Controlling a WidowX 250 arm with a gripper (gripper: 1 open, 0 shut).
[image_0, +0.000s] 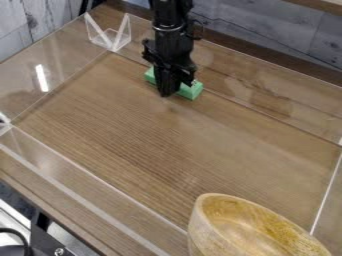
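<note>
The dark robot arm reaches down from the top centre to a green block on the wooden table. Its gripper is at the block's left and middle, overlapping it in this view. Whether the fingers are open or shut on the block is too small to tell.
A large yellow container stands at the front right edge. A clear wire or plastic piece is at the back left. The middle and right of the wooden table are otherwise clear, with a dark wall along the back.
</note>
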